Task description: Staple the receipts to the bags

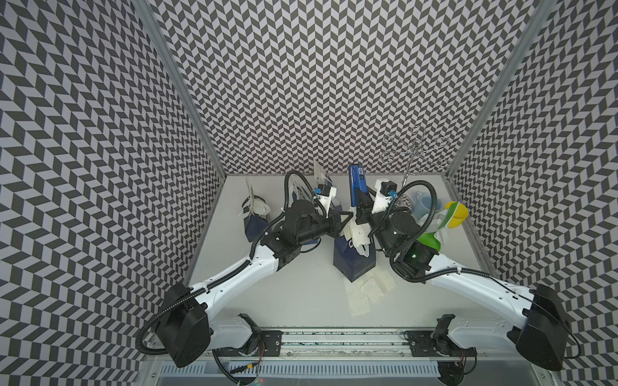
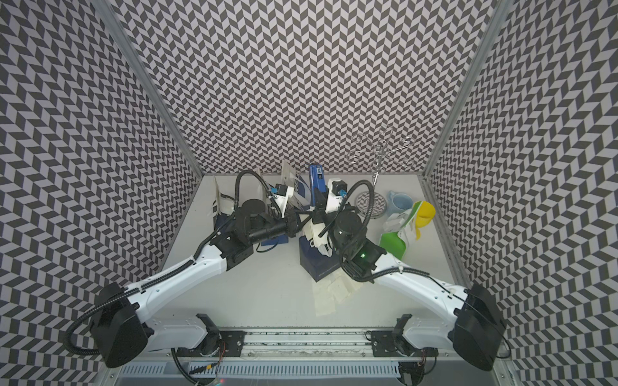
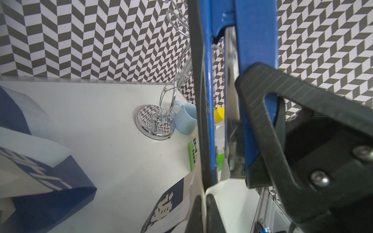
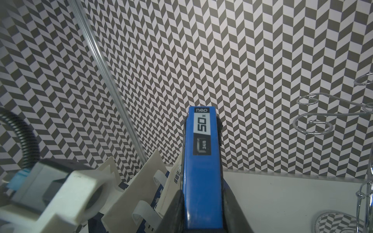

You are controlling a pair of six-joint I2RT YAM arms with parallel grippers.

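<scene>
A dark blue paper bag point(image 1: 354, 260) with a pale top stands at the table's middle, between both arms. My left gripper is shut at its top edge, with thin white paper point(image 3: 203, 202) pinched between the fingertips. The blue stapler point(image 4: 202, 170) is gripped by my right gripper, its far end pointing at the back wall. Seen from the left wrist, the stapler's parted arms point(image 3: 256, 35) stand upright just above the pinched paper, their lower ends at its edges. Whether any paper lies between them, I cannot tell. Loose receipts point(image 1: 370, 289) lie in front of the bag.
Other blue-and-white bags point(image 1: 255, 222) stand at the back left. A chrome stand point(image 3: 157, 122), a light blue mug point(image 3: 185, 118) and a green-and-yellow item point(image 2: 402, 238) occupy the right side. The front left of the table is clear.
</scene>
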